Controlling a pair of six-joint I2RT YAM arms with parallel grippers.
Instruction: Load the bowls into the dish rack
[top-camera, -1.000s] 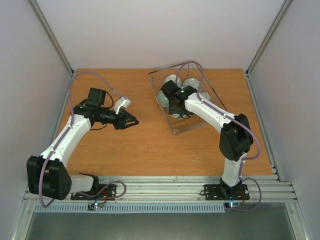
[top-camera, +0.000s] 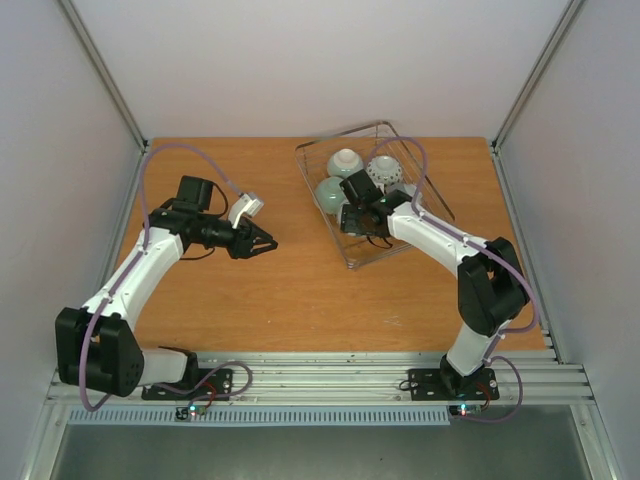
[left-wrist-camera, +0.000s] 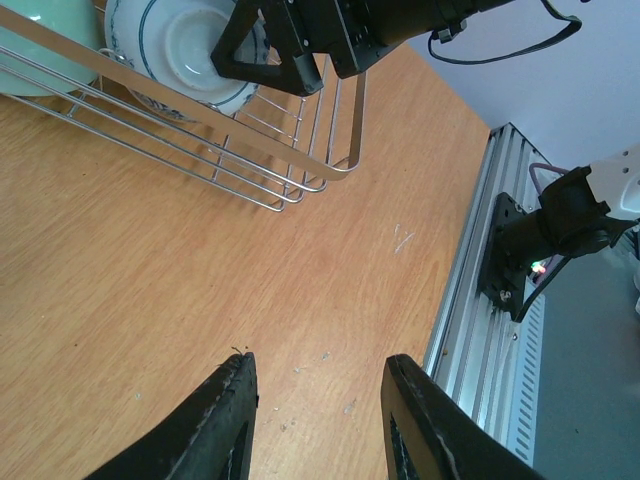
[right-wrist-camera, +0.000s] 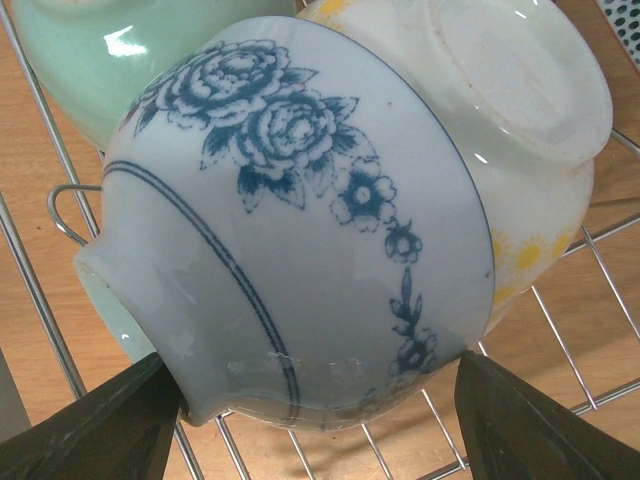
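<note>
A white bowl with blue flowers (right-wrist-camera: 330, 230) sits tilted in the wire dish rack (top-camera: 350, 262), its foot toward the lower left in the right wrist view. My right gripper is at this bowl, its fingers (right-wrist-camera: 505, 425) wide apart on either side of its lower part; whether they touch it is hard to tell. A green bowl (top-camera: 328, 194), a white bowl with yellow marks (right-wrist-camera: 540, 190) and a dotted white bowl (top-camera: 384, 170) are also in the rack. My left gripper (top-camera: 268, 243) stands open and empty over the table, left of the rack.
A pale green-white bowl (top-camera: 345, 162) is at the rack's far end. The wooden table (top-camera: 300, 310) is clear in front of the rack and to its left. The rack's metal rim (left-wrist-camera: 200, 125) is close below my right gripper.
My right arm has shifted slightly to the right and toward the front, uncovering more of the bowls behind it. The left arm and the rack have stayed put.
</note>
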